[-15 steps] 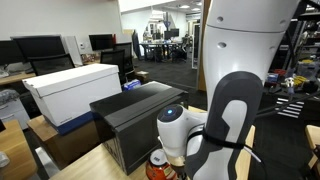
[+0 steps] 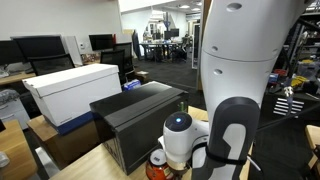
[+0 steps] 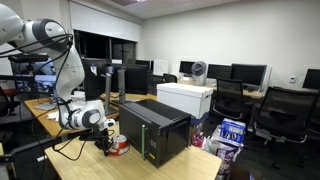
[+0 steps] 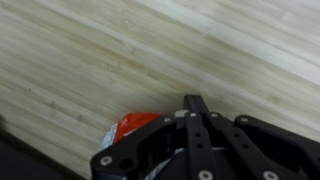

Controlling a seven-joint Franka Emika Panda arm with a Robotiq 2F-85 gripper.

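A red and white can-like object (image 3: 120,145) stands on the wooden table, beside the dark box. In exterior view 1 its red side (image 2: 155,171) shows at the lower edge, partly behind the arm. My gripper (image 3: 105,149) is low over the table, close to that object. From the wrist, the black fingers of the gripper meet at their tips, and nothing shows between them. Part of the red and white can-like object (image 4: 127,126) lies just left of the fingers, mostly covered by them. I cannot tell whether they touch it.
The dark grey microwave-like box (image 3: 160,132) stands close by the can-like object. Behind it is a white lidded box (image 2: 72,88). Bare tabletop (image 3: 185,165) lies in front of the dark box, and bare wood fills the upper wrist view.
In exterior view 1 the arm's white forearm and elbow have shifted down. The can-like object and the boxes stay where they were.
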